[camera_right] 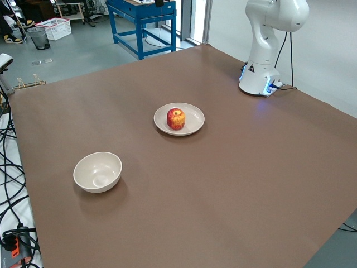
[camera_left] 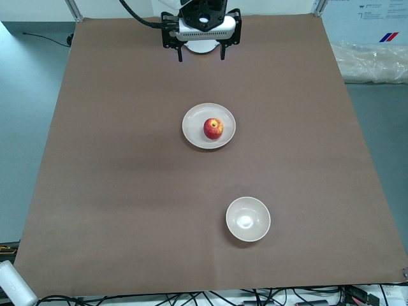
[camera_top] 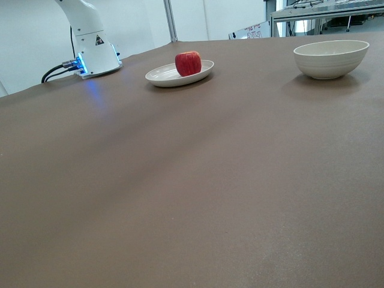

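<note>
A red-yellow apple (camera_left: 213,128) rests on a shallow white plate (camera_left: 192,116) in the middle of the brown table; the top view shows the apple (camera_top: 188,63) upright on it. An empty white bowl (camera_left: 248,219) stands apart, toward the bottom of the left view, and also appears in the right view (camera_right: 97,172). My gripper (camera_left: 201,56) hangs at the top of the left view, well away from the plate, its two black fingers apart and nothing between them. In the top and right views the gripper is out of frame.
The brown table (camera_left: 127,178) is otherwise clear. The robot's white base (camera_right: 256,78) stands at one edge of it in the right view. Cables (camera_right: 11,201) run along the opposite edge, off the tabletop.
</note>
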